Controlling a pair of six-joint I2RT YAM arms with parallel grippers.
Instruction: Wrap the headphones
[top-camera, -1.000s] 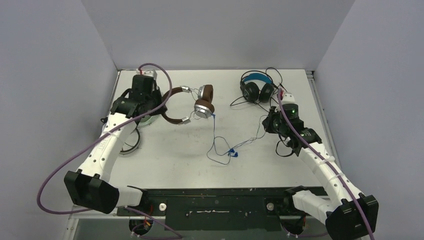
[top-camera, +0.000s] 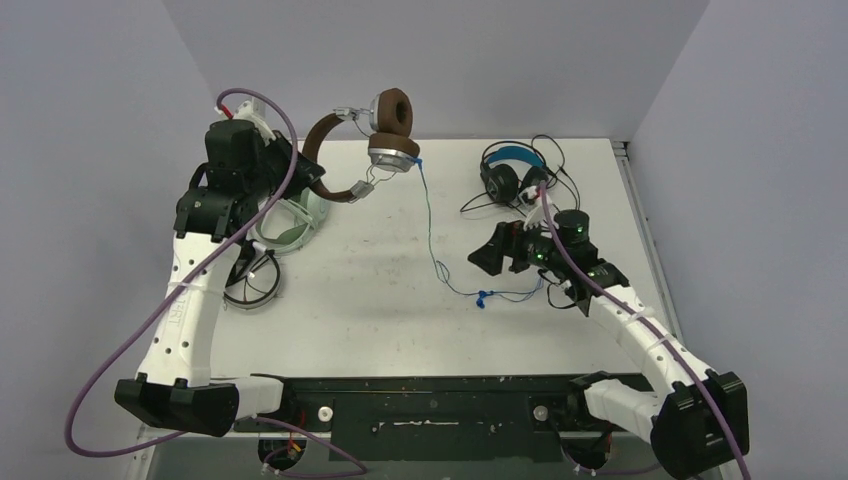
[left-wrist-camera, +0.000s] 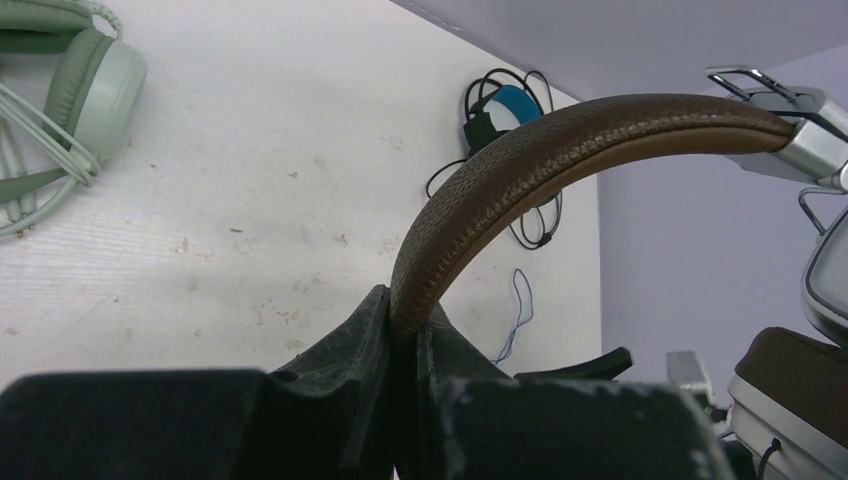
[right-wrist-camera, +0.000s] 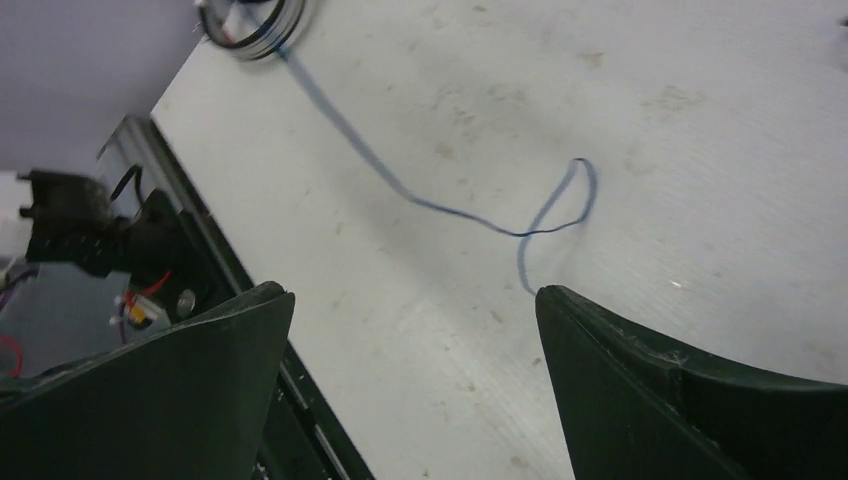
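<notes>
In the top view, my left gripper (top-camera: 308, 170) holds brown leather headphones (top-camera: 392, 150) by the headband, raised at the upper left; the left wrist view shows the band (left-wrist-camera: 520, 165) between its fingers. A thin blue cable (top-camera: 430, 230) hangs from the lower earcup down to the table and runs right, with a small blue plug (top-camera: 482, 297). My right gripper (top-camera: 492, 250) is open above the table's right half, with the cable (right-wrist-camera: 555, 225) lying below it in the right wrist view and nothing between its fingers.
Black-and-blue headphones (top-camera: 500, 180) with tangled cable lie at the back right. Mint headphones (top-camera: 300, 225) and a coiled black item (top-camera: 250, 295) lie at the left, under and beside my left arm. The middle of the table (top-camera: 370, 310) is fairly clear.
My left gripper has moved up and left with the brown headphones, drawing the cable along. My right gripper has opened and moved left.
</notes>
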